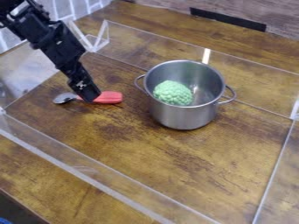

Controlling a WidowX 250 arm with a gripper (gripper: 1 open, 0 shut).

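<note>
My gripper point(84, 87) hangs at the left, reaching down from the upper left, open, just over a spoon point(103, 97) with a red handle and a metal head that lies on the wooden table. Whether its fingertips touch the spoon is hard to tell. To the right stands a steel pot point(186, 114) with two side handles, holding a pale green, bumpy round object point(172, 92).
Clear plastic walls point(281, 175) border the wooden table point(176, 166) at the sides. The table is bare in front of the pot and behind it.
</note>
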